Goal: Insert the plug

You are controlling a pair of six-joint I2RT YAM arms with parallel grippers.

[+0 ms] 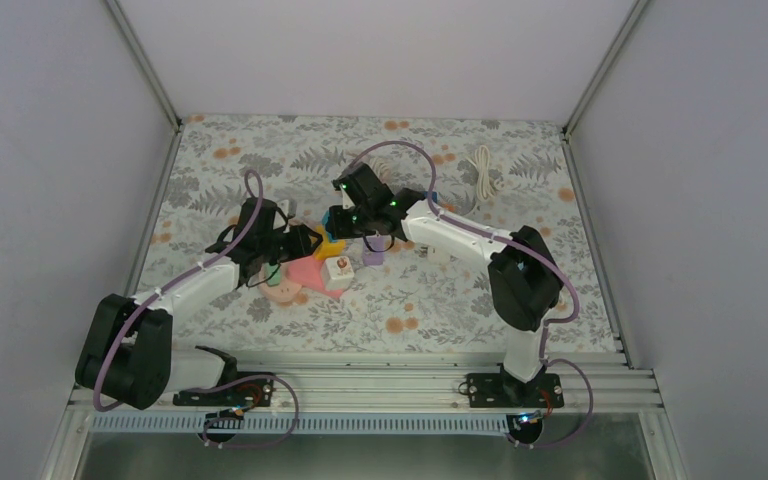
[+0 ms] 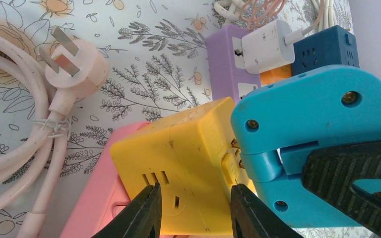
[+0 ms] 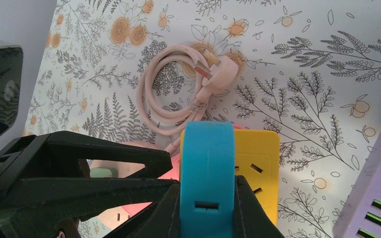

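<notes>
A blue plug block (image 2: 307,114) is held by my right gripper, shut on it; in the left wrist view it is against or very close to the right side of the yellow socket block (image 2: 173,158), whose prongs or contacts show at the gap. From the right wrist view it covers the left part of the yellow block (image 3: 255,163). My left gripper has its fingers part open around the front of the yellow block; whether they touch it I cannot tell. A pink piece (image 2: 94,198) lies under the yellow block.
A coiled pink cable with plug (image 2: 79,67) lies beside the blocks. A purple strip (image 2: 223,69), white charger (image 2: 265,47) and dark blue socket (image 2: 322,49) stand farther right. A white cube (image 1: 338,275) sits nearer the front. Pale table surface is clear around them.
</notes>
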